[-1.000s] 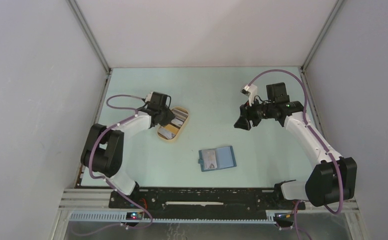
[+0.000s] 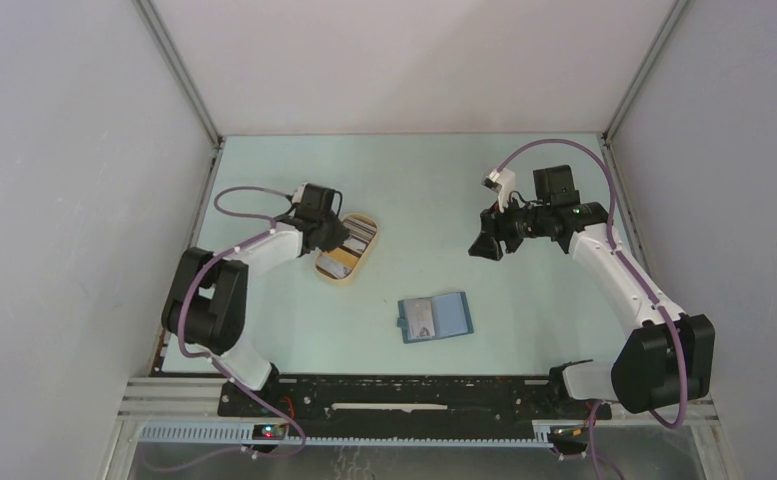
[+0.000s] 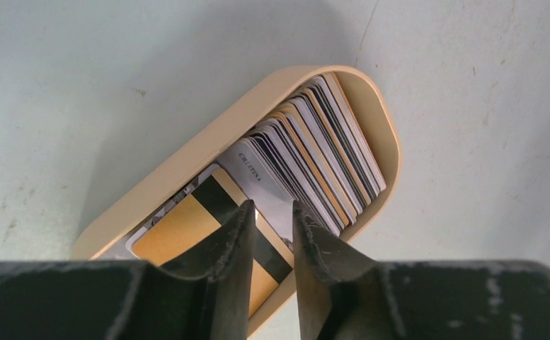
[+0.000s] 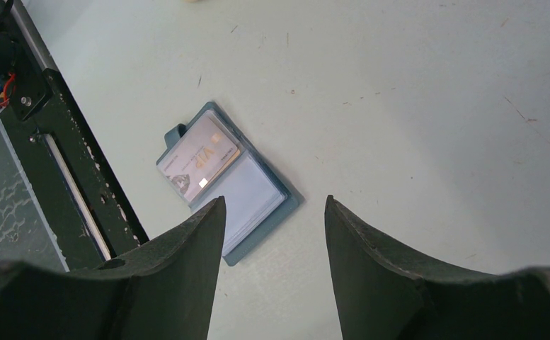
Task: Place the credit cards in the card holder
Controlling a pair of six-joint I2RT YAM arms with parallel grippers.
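A tan oval tray [image 3: 165, 170] holds the credit cards; several stand on edge in a packed row [image 3: 321, 149] at its far end. Nearer lie flat cards, a grey card [image 3: 261, 177] and an orange card with a black stripe [image 3: 187, 223]. My left gripper hovers over the tray, a narrow gap between its fingers and nothing held. The blue card holder [image 2: 435, 318] lies open at the front of the table, a VIP card [image 4: 199, 157] in one side and a plain pale panel in the other. My right gripper is open and empty, well behind the holder.
The tabletop [image 2: 424, 180] is bare between the two arms and around the holder. A dark rail [image 2: 404, 390] runs along the front edge, and walls rise on the left, right and back.
Hardly anything differs: the left arm shifts very slightly over the tray. The right arm, tray and card holder stay where they were.
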